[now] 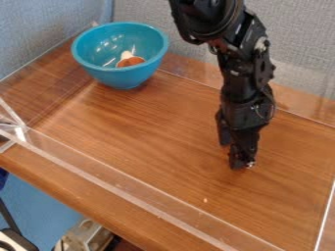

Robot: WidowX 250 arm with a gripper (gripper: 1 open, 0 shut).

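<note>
My gripper point(240, 152) is low over the right half of the wooden table, at the end of the black arm that comes down from the top of the view. Its fingers are dark against the wood, and I cannot tell how far apart they stand or whether anything is between them.
A blue bowl point(94, 74) at the back left holds an orange item point(129, 61) and something white. The wooden table point(131, 157) is clear in the middle and front. Grey padded walls stand behind. Some metal hardware point(81, 236) is below the front left edge.
</note>
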